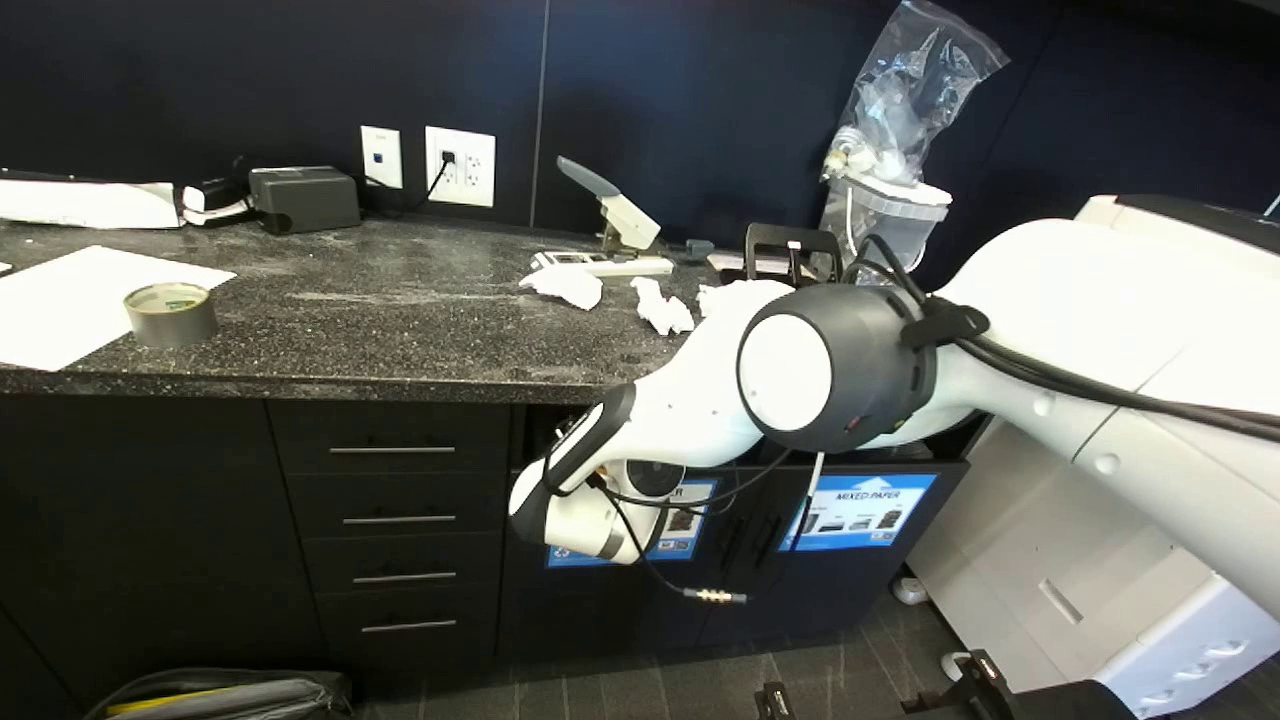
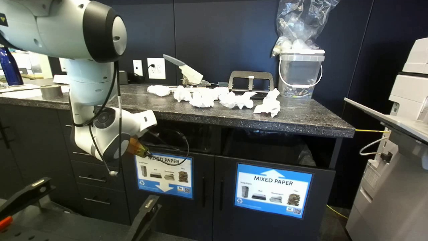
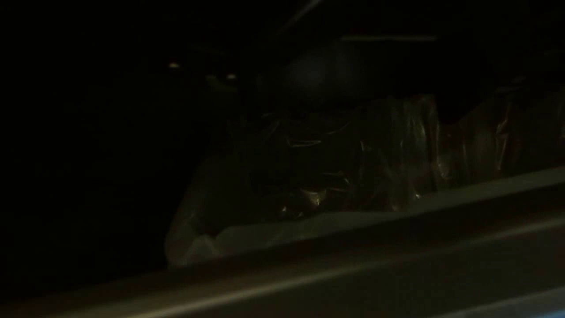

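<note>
In exterior view 2 the arm's wrist (image 2: 110, 134) is lowered in front of the left opening under the counter, with an orange part (image 2: 137, 147) near its end. My gripper's fingers cannot be made out in any view, so how its fingers stand does not show. Several crumpled white papers (image 2: 202, 97) lie along the countertop (image 2: 305, 118). The very dark wrist view looks over a pale rim (image 3: 275, 233) at a shiny, wrinkled plastic liner (image 3: 418, 138). No paper can be made out there.
Two cabinet fronts carry blue-and-white mixed paper signs (image 2: 274, 190). Behind the papers stand a hole punch (image 2: 251, 76) and a clear bucket (image 2: 301, 74). A tape roll (image 1: 170, 314) rests by a white sheet (image 1: 90, 294). The front counter edge overhangs the openings.
</note>
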